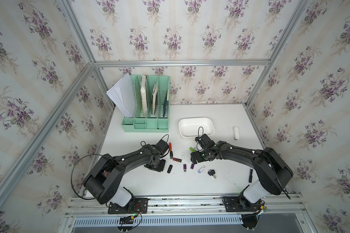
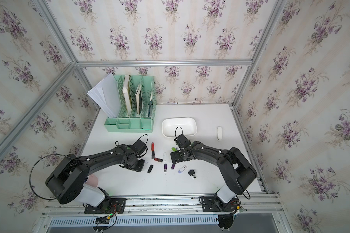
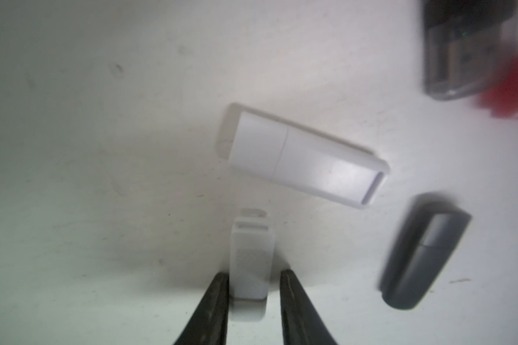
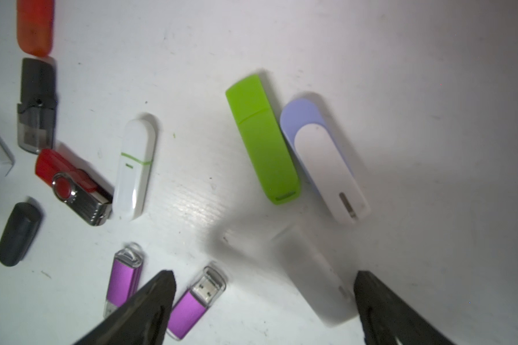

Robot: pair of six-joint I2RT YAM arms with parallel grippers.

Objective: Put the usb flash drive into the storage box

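A small white USB flash drive [image 3: 250,261] stands in line between the black fingertips of my left gripper, shut on it just over the table. My right gripper is open. A pale, blurred drive [image 4: 313,276] is between its fingers, off to one side and close to the right finger [image 4: 380,299]; whether they touch I cannot tell. Behind the right arm stands the white storage box [image 1: 181,130], which looks empty. Around the grippers lie a green drive [image 4: 262,138], a blue-and-white drive [image 4: 325,166] and a white drive with a green stripe [image 4: 133,169].
Two purple drives [image 4: 122,281], a red swivel drive [image 4: 72,184] and a black drive [image 3: 426,258] are nearby, and a larger white drive [image 3: 308,158] lies ahead of the left gripper. A green desk organizer [image 1: 145,124] stands at the back left. Clear table stretches at the front.
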